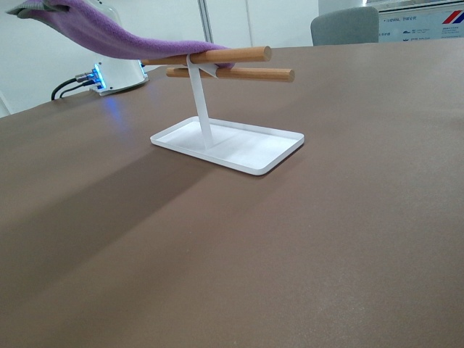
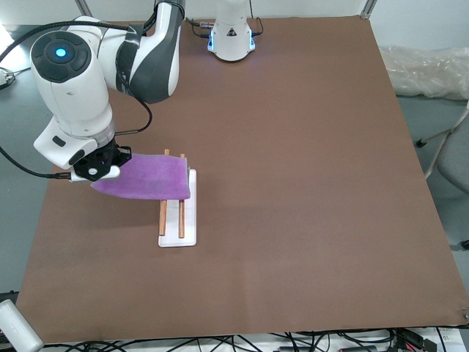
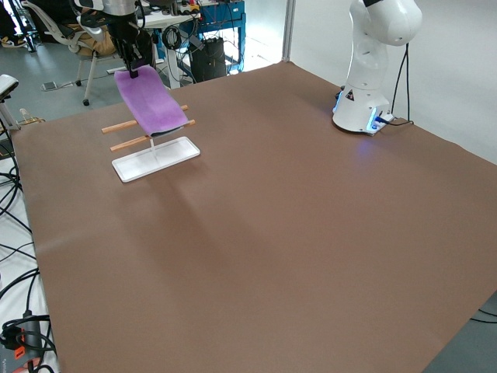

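A purple cloth [image 2: 146, 176] lies over a small white rack with two wooden rods [image 1: 246, 75] on a white tray [image 1: 254, 148]. In the top view the cloth [image 1: 123, 36] stretches up and to the left from the rods, its far end raised. My gripper [image 3: 132, 71] is at that end of the cloth in the right view, at the left of the rack in the left view; its fingertips are hidden, so I cannot tell whether it is shut.
The brown table [image 2: 293, 183] is clear around the rack. My white arm base [image 2: 230, 40] stands at the back edge. Cables lie along the table's edge.
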